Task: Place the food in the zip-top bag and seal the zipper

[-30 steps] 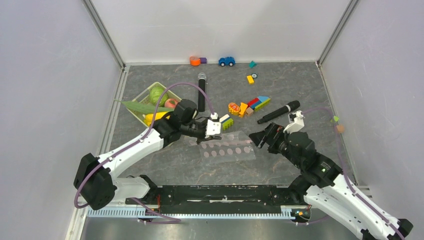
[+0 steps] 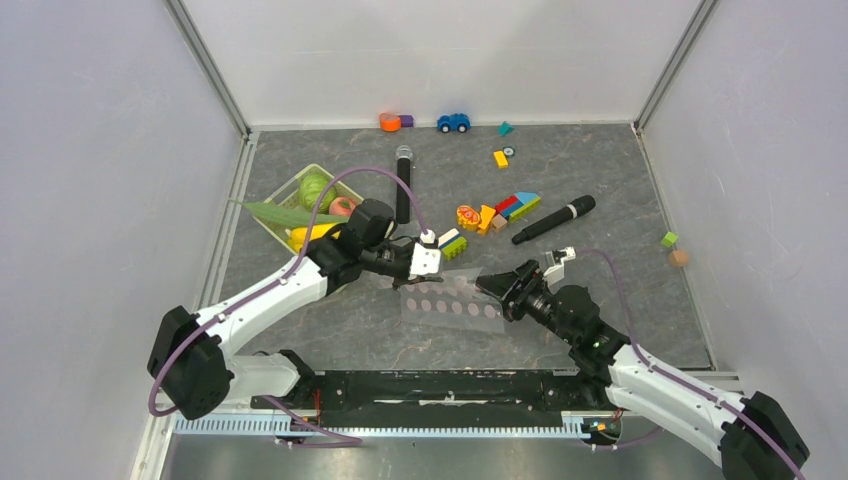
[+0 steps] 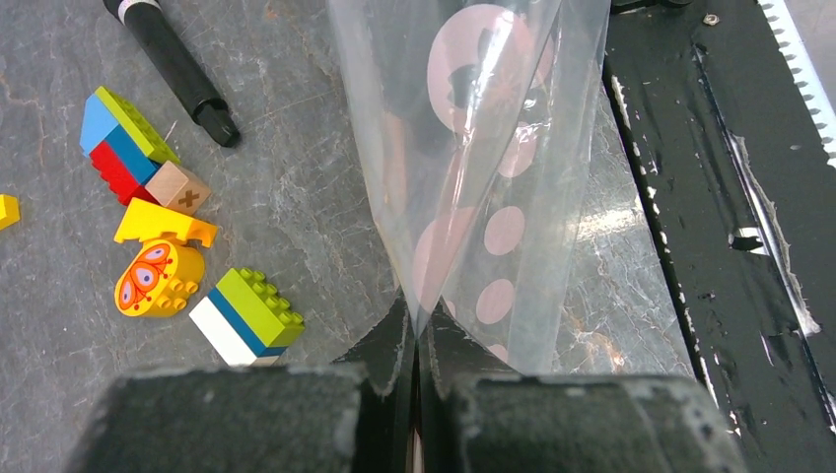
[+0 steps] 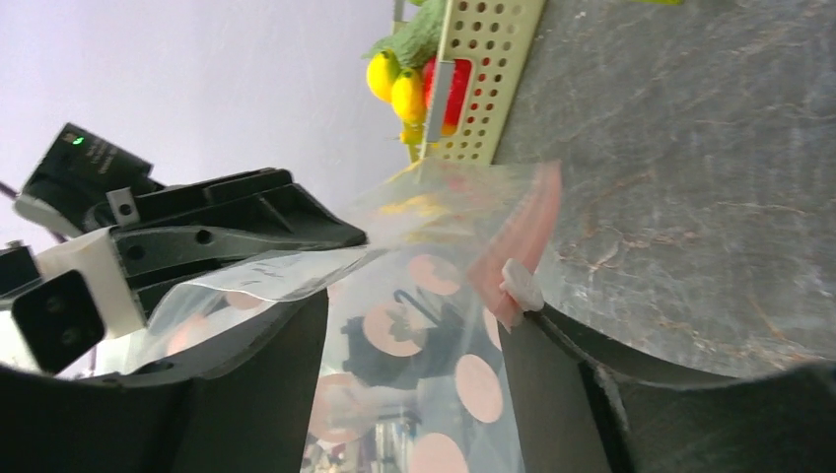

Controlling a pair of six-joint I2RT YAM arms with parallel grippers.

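The clear zip top bag with pink dots (image 2: 450, 310) hangs above the table. My left gripper is shut on its gathered plastic. My right gripper is part open at the bag's other end, with plastic and a pink-white zipper slider (image 4: 521, 286) at its fingers; whether it grips them is unclear. The food, including a green cabbage (image 2: 312, 192), yellow fruit (image 4: 383, 77) and a red one, sits in a pale green basket (image 4: 473, 128) at the back left, partly behind my left arm.
Toy blocks (image 2: 515, 205), a yellow butterfly piece (image 3: 148, 281) and two microphones (image 2: 555, 220) lie behind the bag. Small toys stand along the back wall. The front edge (image 3: 720, 246) borders the work area.
My right arm has moved left to the bag's right end, and that end has shifted slightly left. The left arm has stayed about where it was.
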